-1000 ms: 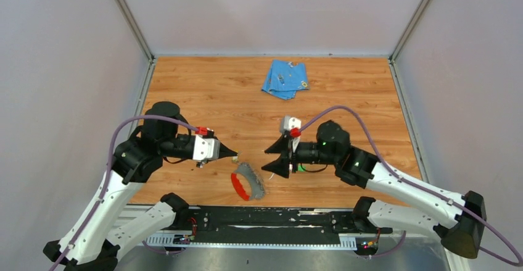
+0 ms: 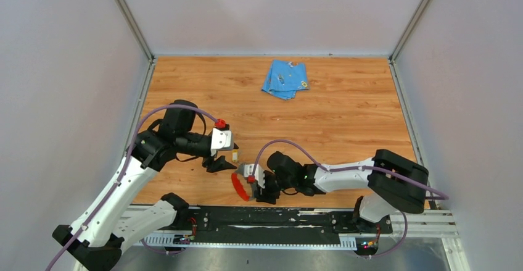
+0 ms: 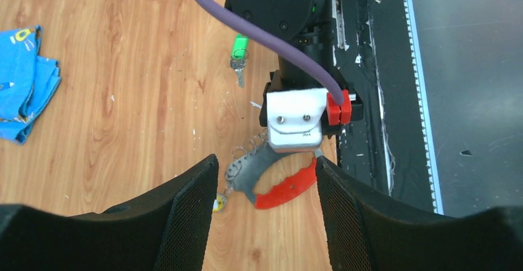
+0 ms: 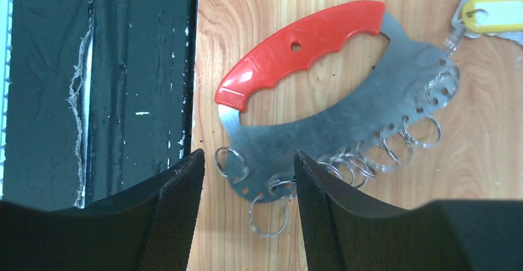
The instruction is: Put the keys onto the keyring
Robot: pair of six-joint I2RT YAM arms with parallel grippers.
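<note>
The keyring is a curved grey metal plate [image 4: 333, 120] with a red handle [image 4: 296, 49]. Several thin rings hang along its edge. Above it, my right gripper stands open, a loose ring [image 4: 232, 163] showing between its fingers but ungripped. A key with a yellow tag [image 4: 502, 13] lies at the plate's far end, seemingly joined to it by a small ring. In the left wrist view, a key with a green tag [image 3: 239, 47] lies separately on the table. My left gripper is open and empty, above and beside the yellow tag [image 3: 218, 204].
A folded blue cloth [image 2: 286, 79] lies at the back of the table. A black strip [image 2: 265, 225] runs along the front edge, close to the keyring. Both arms are near each other; the back and right of the table are clear except for the folded blue cloth.
My right arm has swung forward and left, down over the keyring. The left gripper has opened, let go of the yellow-tagged key, and moved slightly right.
</note>
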